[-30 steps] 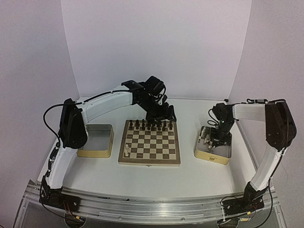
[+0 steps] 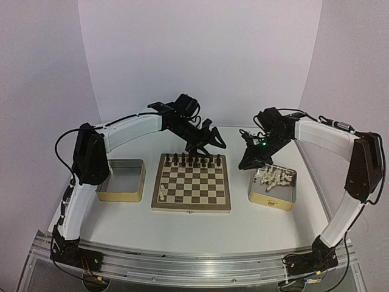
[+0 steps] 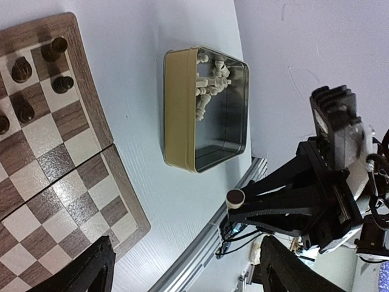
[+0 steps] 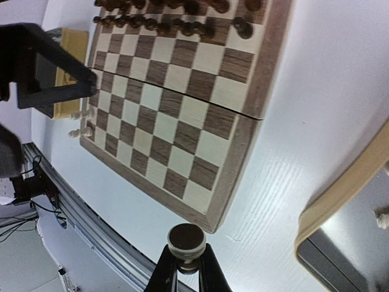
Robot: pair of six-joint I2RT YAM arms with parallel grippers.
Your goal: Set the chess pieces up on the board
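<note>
The chessboard (image 2: 193, 182) lies mid-table with dark pieces (image 2: 193, 161) in two rows along its far side. Two white pieces (image 2: 162, 193) stand at the near left corner. My left gripper is open above the board's far right, its fingers wide apart and empty. Between the fingers of my right gripper, a light chess piece (image 4: 187, 239) is gripped, its dark round base facing the camera; which kind it is cannot be told. In the left wrist view this piece's base (image 3: 235, 198) sticks out from the right fingers.
Right of the board, a tin box (image 2: 270, 201) contains a heap of white pieces (image 2: 278, 176). At the left stands another tin box (image 2: 120, 196), seemingly empty. The board's near half is mostly clear. Both grippers hover fairly close together.
My right gripper has risen out of the right tin and moved left toward the board, bringing a piece along. My left gripper has opened and shifted slightly.
</note>
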